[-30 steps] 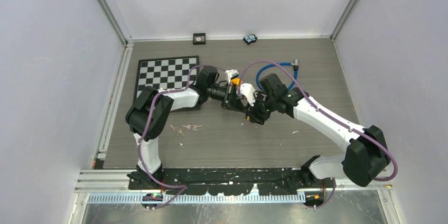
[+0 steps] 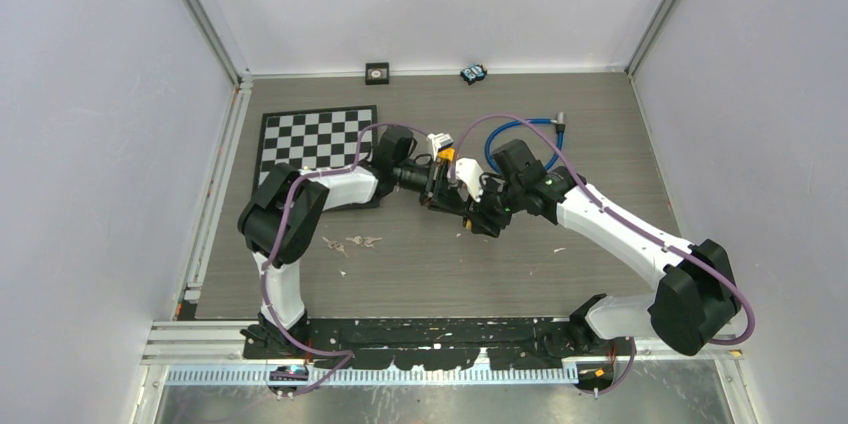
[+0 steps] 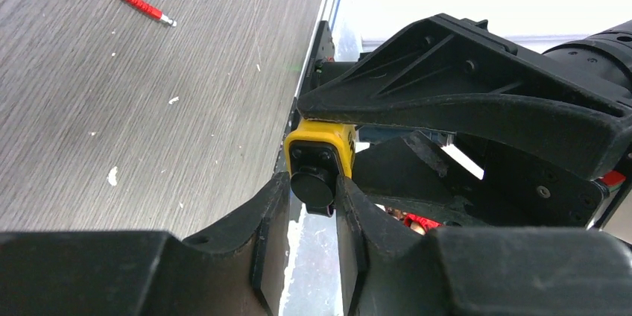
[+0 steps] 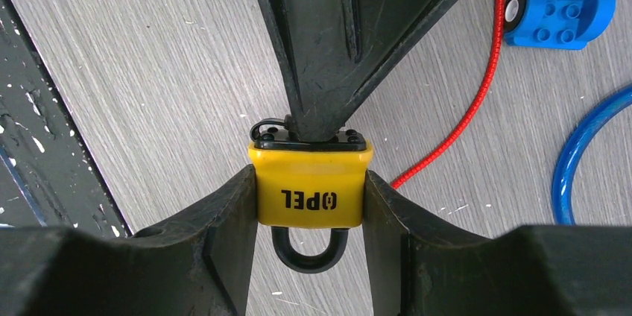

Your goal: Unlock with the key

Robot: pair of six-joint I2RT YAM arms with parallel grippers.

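My right gripper is shut on a yellow padlock (image 4: 309, 174) marked OPEL, one finger on each side of its body. In the right wrist view its black shackle hangs below, and one of my left gripper's dark fingers covers part of the opposite black end. The left wrist view shows that black end with a round black piece (image 3: 313, 185) on it, between the tips of my left gripper. Those fingertips stand a little apart, close on both sides of the piece; whether they grip it cannot be told. No key blade shows.
Several loose keys (image 2: 361, 241) lie left of the grippers, near the chessboard (image 2: 290, 159). A blue cable loop (image 2: 490, 149) lies behind the right arm. The right wrist view shows a red cord (image 4: 477, 100) and a blue toy vehicle (image 4: 555, 18). The front tabletop is mostly clear.
Both arms stay almost where they were over the past second, meeting above the middle of the table. No clear movement shows in the top view.
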